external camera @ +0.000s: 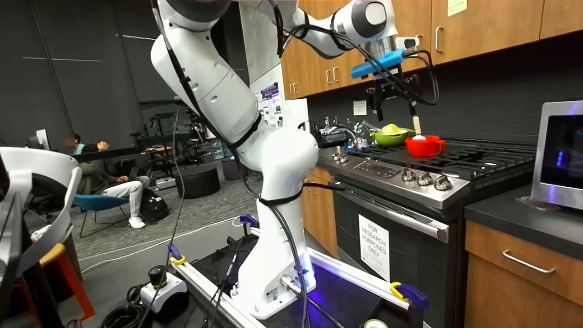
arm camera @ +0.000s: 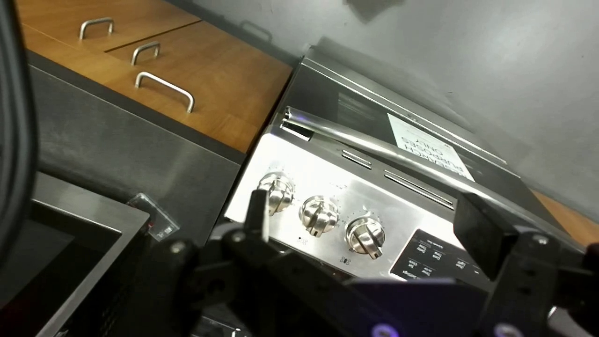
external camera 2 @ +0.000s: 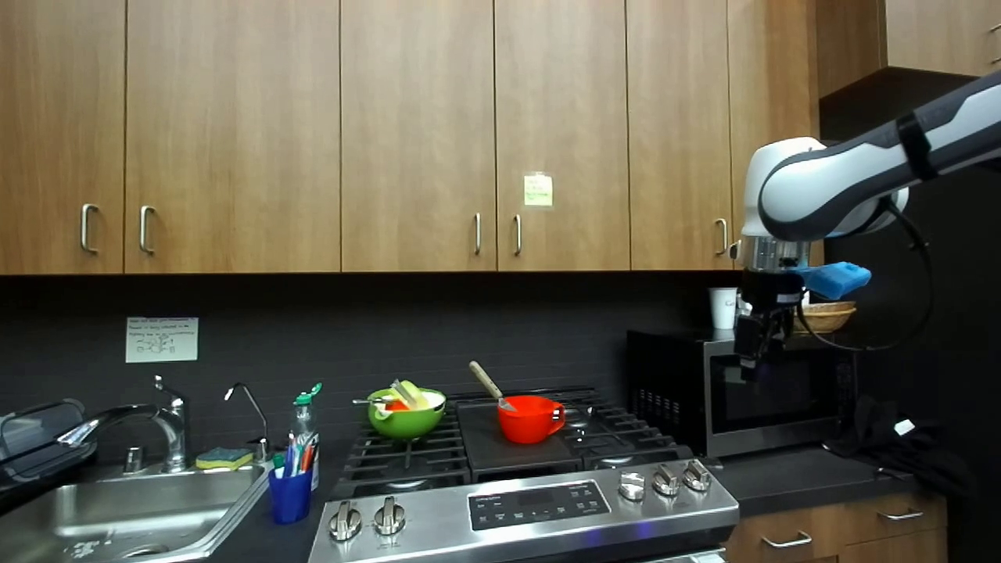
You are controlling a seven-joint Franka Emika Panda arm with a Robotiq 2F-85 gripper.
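Observation:
My gripper [external camera: 396, 113] hangs in the air pointing down, its fingers apart and nothing between them. From the wrist view, the gap between the fingers lies over the front control panel of the stove [arm camera: 331, 185], well above it. A red pot [external camera 2: 531, 421] stands on the stove's middle plate, with a wooden-handled utensil [external camera 2: 486, 379] leaning out of it. To its left, on a burner, is a green bowl [external camera 2: 405, 424] holding a yellow item [external camera: 391, 129] and other things that are hard to make out. Neither vessel shows in the wrist view.
A microwave [external camera 2: 769, 394] stands on the right counter, a white cup [external camera 2: 723, 308] and a basket [external camera 2: 826, 319] on top. Left of the stove are a blue pen cup [external camera 2: 290, 494], a bottle and the sink [external camera 2: 225, 488]. Wooden cabinets [external camera 2: 417, 131] overhang the back.

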